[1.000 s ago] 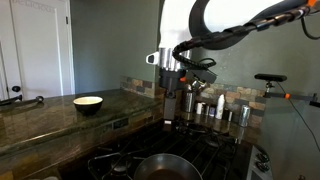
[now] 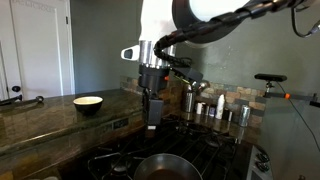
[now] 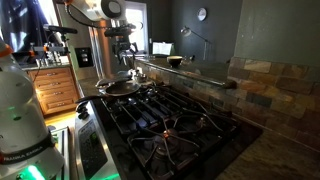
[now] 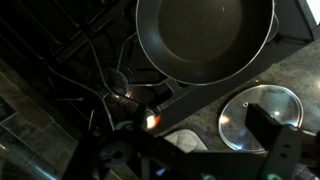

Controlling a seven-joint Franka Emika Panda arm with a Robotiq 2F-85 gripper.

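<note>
Above the stove, my gripper (image 2: 152, 115) hangs pointing down, clear of everything below it. In the wrist view its fingers (image 4: 262, 125) stand wide apart at the bottom edge, with nothing held between them. A dark frying pan (image 4: 205, 40) fills the top of that view, on the black stove grates; the same pan (image 3: 120, 88) shows at the far end of the stove in exterior view 2. Beside the pan lies a round glass lid (image 4: 260, 115). A small pale object (image 4: 185, 140) sits between the fingers' outlines, too blurred to name.
A bowl (image 2: 88, 105), dark outside and pale inside, rests on the stone ledge (image 2: 50, 122). Bottles and cans (image 2: 222, 108) line the back by the tiled wall. Bare burners and grates (image 3: 165, 130) spread across the near stove.
My arm has moved left in exterior view 1, and the gripper hangs slightly lower. The pan and the bowl have stayed where they were.
</note>
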